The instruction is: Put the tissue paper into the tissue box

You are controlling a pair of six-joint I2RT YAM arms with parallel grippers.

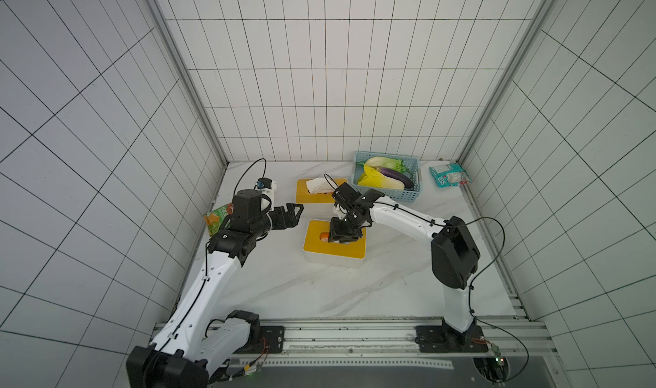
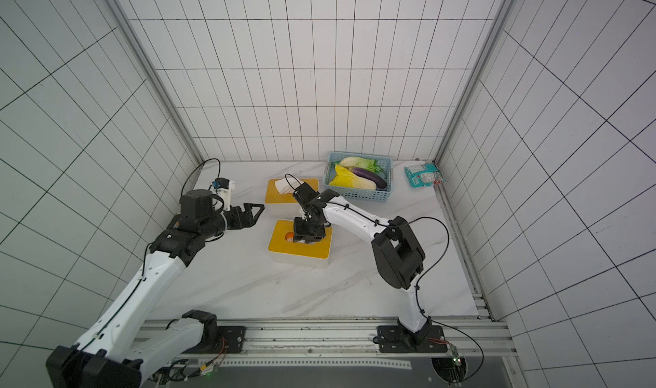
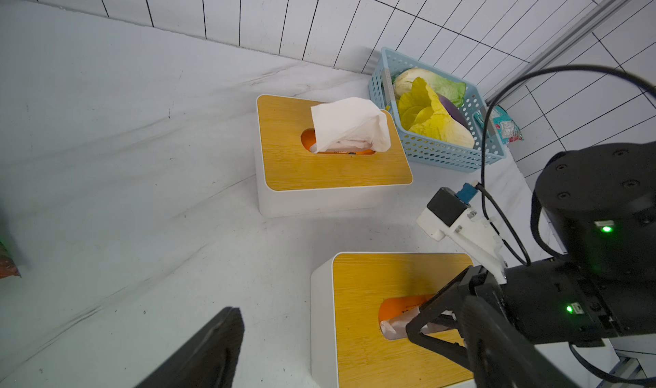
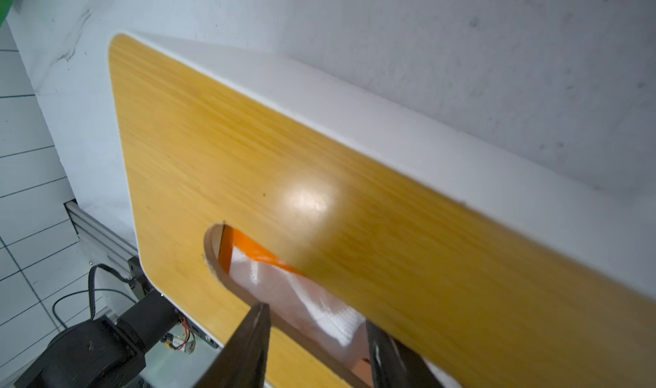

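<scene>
A near tissue box (image 1: 333, 248) with an orange top stands mid-table. Pinkish-white tissue paper (image 4: 307, 299) shows in its slot, with an orange packet edge beside it. My right gripper is down at this slot, its fingers (image 4: 254, 340) standing part open above the tissue. In the left wrist view a bit of tissue (image 3: 401, 325) lies along the slot beside the right fingertips; whether they touch it is unclear. Left of the box, my left gripper (image 1: 299, 213) hangs open and empty, its fingers (image 3: 208, 347) wide apart.
Behind stands another tissue box (image 3: 287, 162) with tissue (image 3: 350, 125) poking from its slot. A blue basket (image 1: 386, 192) of vegetables is at the back, a teal packet (image 1: 449, 175) to its right, a green packet (image 1: 217, 218) at far left. The front table is clear.
</scene>
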